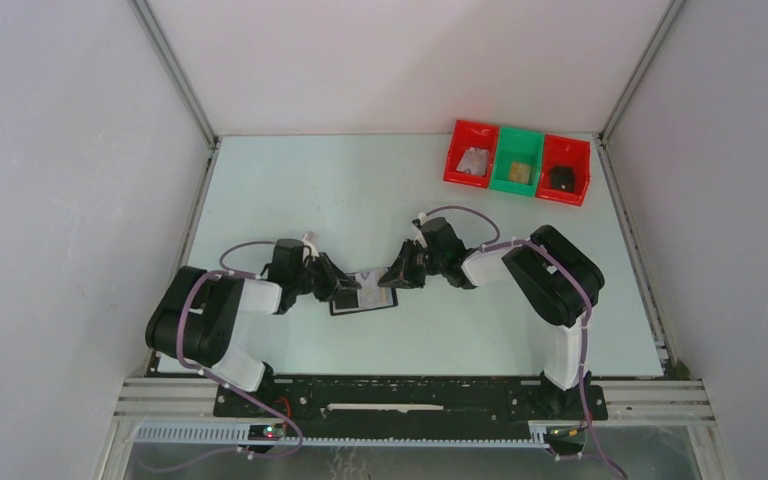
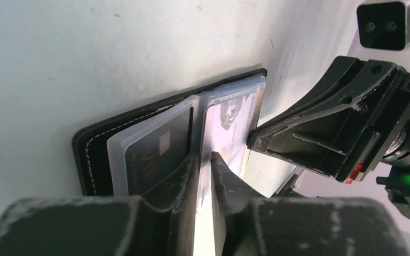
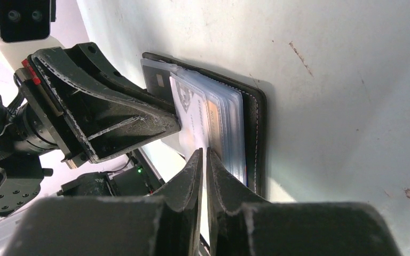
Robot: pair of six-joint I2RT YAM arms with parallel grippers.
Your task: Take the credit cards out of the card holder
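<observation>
The black stitched card holder (image 2: 96,144) lies open on the table, its clear sleeves holding a dark card (image 2: 157,149) and a pale card (image 2: 229,122). My left gripper is over the middle of it, fingertips close together at the inner edge of the pale card's sleeve; whether anything is between them is unclear. My right gripper is shut at the stack of clear sleeves (image 3: 227,122) on the other side; what it pinches is hard to see.
Red (image 1: 472,130) and green (image 1: 520,140) bins with small items stand at the back right. The back and front of the white table around the holder are clear.
</observation>
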